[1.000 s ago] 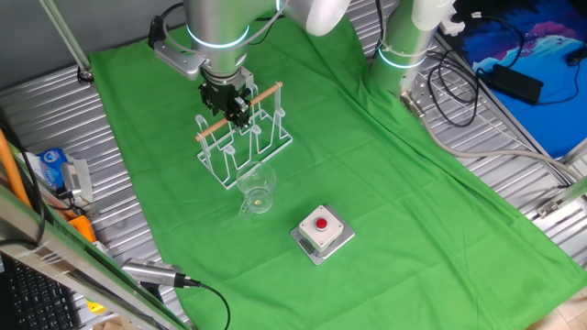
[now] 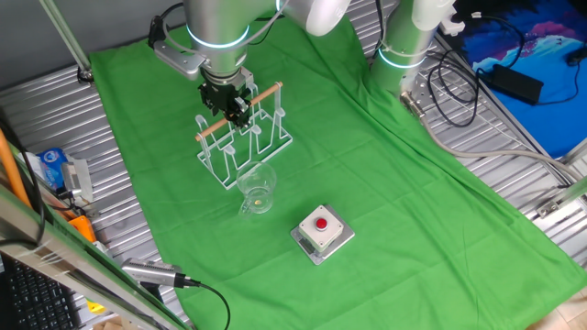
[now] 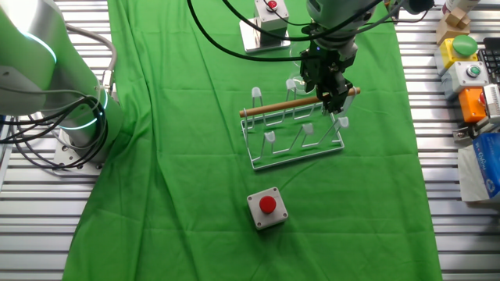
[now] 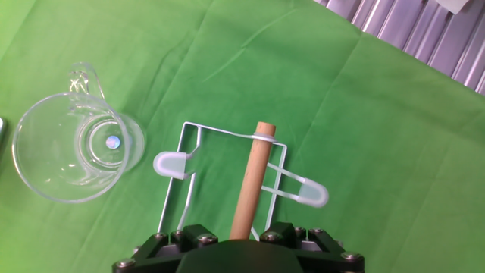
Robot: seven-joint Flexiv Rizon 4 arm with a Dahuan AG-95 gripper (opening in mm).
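Just above the wooden bar (image 2: 211, 130) of a white wire cup rack (image 2: 227, 183), my gripper (image 2: 229, 112) points down. Its two dark fingers stand apart in both exterior views. In the wrist view the bar (image 4: 253, 178) runs down between the finger sides and passes out of sight under the gripper's body; contact with it cannot be judged. A clear glass mug (image 4: 57, 152) stands upright on the green cloth beside the rack, its handle (image 4: 85, 80) toward the top of the wrist view. White-tipped prongs (image 4: 170, 164) stick out on both sides of the rack.
A box with a red button (image 2: 321, 225) sits on a metal plate near the mug. Another red-button box (image 3: 267, 208) lies on the rack's other side. Cables (image 3: 234, 55) hang across the second exterior view. Much of the green cloth (image 2: 413, 229) is bare.
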